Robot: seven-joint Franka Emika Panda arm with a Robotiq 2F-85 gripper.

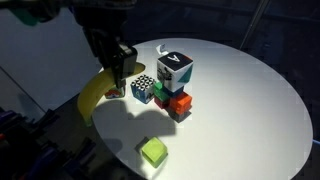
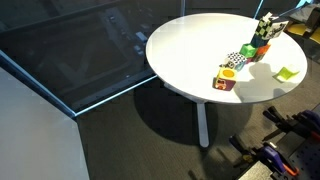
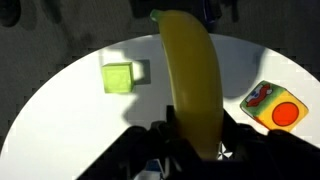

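Note:
A yellow banana (image 1: pixel 93 96) hangs from my gripper (image 1: pixel 121 78), which is shut on it near one end. In exterior view 1 it hangs at the left of the white round table. In the wrist view the banana (image 3: pixel 190 65) stretches away from my gripper, its far tip past the table's edge. Exterior view 2 does not clearly show the gripper or the banana.
On the white table (image 1: pixel 245 100) sit a lime-green cube (image 1: pixel 154 151), a checkered cube (image 1: pixel 143 88), a red cube (image 1: pixel 180 105) and a larger picture cube (image 1: pixel 174 70) above smaller blocks. A colourful picture block (image 3: pixel 274 107) lies right of the banana. The table's far side is bare.

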